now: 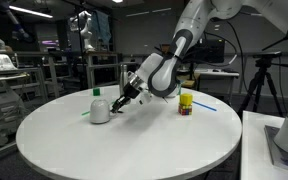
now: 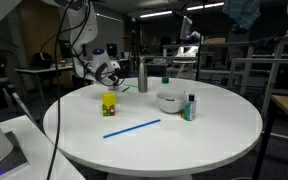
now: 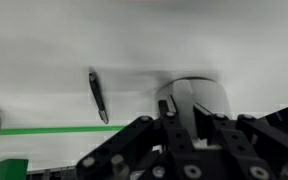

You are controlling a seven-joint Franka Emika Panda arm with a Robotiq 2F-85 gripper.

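My gripper (image 1: pixel 116 106) is low over the white table, right beside a pale rounded container (image 1: pixel 100 113). In the wrist view the gripper covers much of a white round object (image 3: pixel 212 95). How far its fingers stand apart is hard to make out, and whether anything lies between them is hidden. A thin black pen (image 3: pixel 98 95) lies on the table nearby. Past it runs a straight green stick (image 3: pixel 59 130), with a green block (image 3: pixel 11 168) at the corner.
A grey bottle (image 2: pixel 142 77), a white bowl (image 2: pixel 172 102) and a small bottle with a blue cap (image 2: pixel 190 108) stand on the table. Closer are a yellow cup-like object (image 2: pixel 109 100) and a blue stick (image 2: pixel 131 129). The table's front part (image 1: pixel 104 155) is bare.
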